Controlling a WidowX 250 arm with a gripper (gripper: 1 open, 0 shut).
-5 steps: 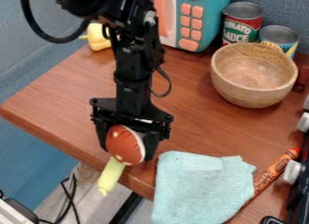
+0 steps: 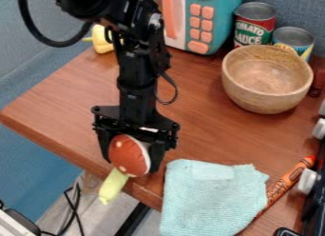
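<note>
My black gripper (image 2: 135,143) hangs low at the front edge of the wooden table, around a round orange-red object (image 2: 131,155) with a white patch. A pale yellow, elongated piece (image 2: 110,186) sticks down from beneath it, over the table's edge. The fingers are partly hidden by the object and the arm, and whether they press on it is hard to tell.
A light blue cloth (image 2: 211,197) lies right of the gripper, with an orange crayon (image 2: 291,181) beside it. A wooden bowl (image 2: 264,88), cans (image 2: 254,26) and a teal toy microwave (image 2: 197,21) stand at the back. The table's left part (image 2: 64,116) is clear.
The gripper and the orange-red object have shifted very slightly; the rest looks unchanged.
</note>
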